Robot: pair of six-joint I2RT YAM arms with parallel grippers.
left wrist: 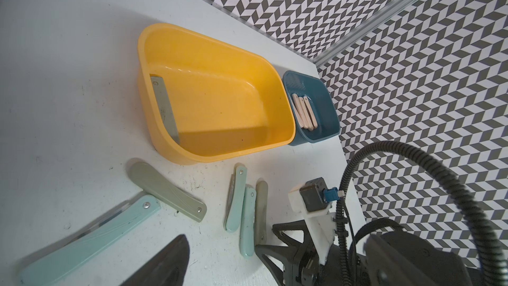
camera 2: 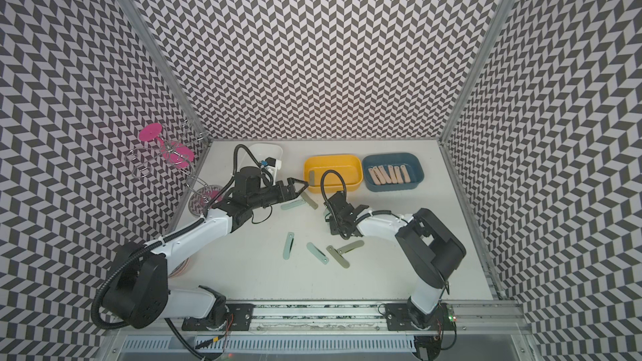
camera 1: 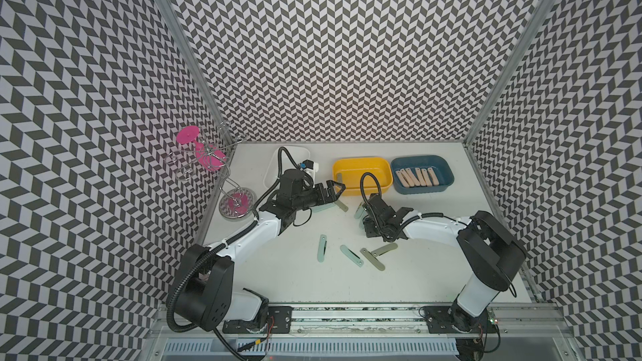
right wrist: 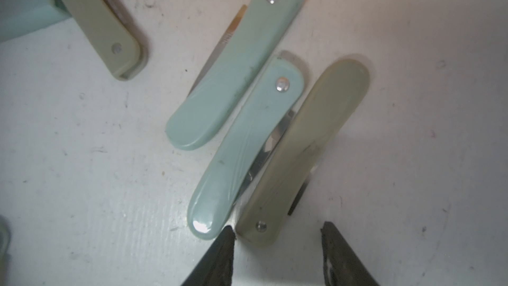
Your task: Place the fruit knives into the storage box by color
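Inside the yellow box [camera 1: 361, 163] an olive knife [left wrist: 165, 107] lies along the left wall. Several light tan knives [camera 1: 416, 177] fill part of the blue box [camera 1: 441, 160]. My left gripper [camera 1: 339, 189] stands open and empty by the yellow box's front left corner, above an olive knife [left wrist: 168, 190] and a mint knife [left wrist: 92, 243]. Open too, my right gripper is over the near end of another olive knife [right wrist: 307, 148], its left finger close beside that end. Two mint knives [right wrist: 246, 148] [right wrist: 238, 61] lie alongside that olive knife.
Nearer the front lie two mint knives [camera 1: 322, 248] [camera 1: 351, 255] and two touching olive knives [camera 1: 372, 259] [camera 1: 385, 249]. A white bin [camera 2: 271, 152] stands back left, a wire rack with pink discs [camera 1: 235, 203] at far left. The right front table is clear.
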